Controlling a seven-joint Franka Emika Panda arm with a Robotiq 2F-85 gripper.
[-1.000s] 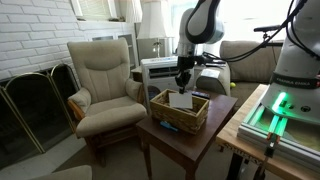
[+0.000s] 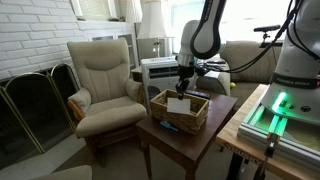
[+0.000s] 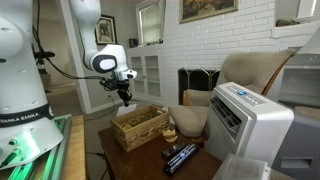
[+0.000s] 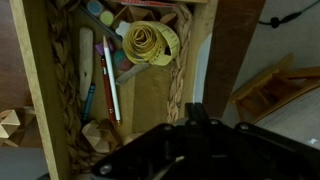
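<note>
A woven basket [image 2: 160, 109] stands on the dark side table. Against its near side in exterior view 1, a thin white sheet [image 2: 179, 105] hangs upright below my gripper [image 2: 183, 90]. The fingers are shut at the sheet's upper edge. In the wrist view the white sheet [image 4: 203, 60] shows almost edge-on beside the basket's wall, and its lower end is hidden by the gripper. A yellow tape roll [image 4: 150, 42], a white-and-red pen [image 4: 111, 82] and wooden geometric pieces [image 4: 100, 134] lie inside the basket.
On the table [image 3: 145, 160] beside the basket lie dark remote-like items [image 3: 180, 158]. A small wooden-looking object [image 3: 168, 132] stands behind them. A white printer-like box [image 3: 240, 118] is close by. A beige armchair [image 2: 103, 80] stands to the left in exterior view 1.
The white sheet has come down a little with my gripper and now hangs straighter at the basket's near side. The basket has stayed in place.
</note>
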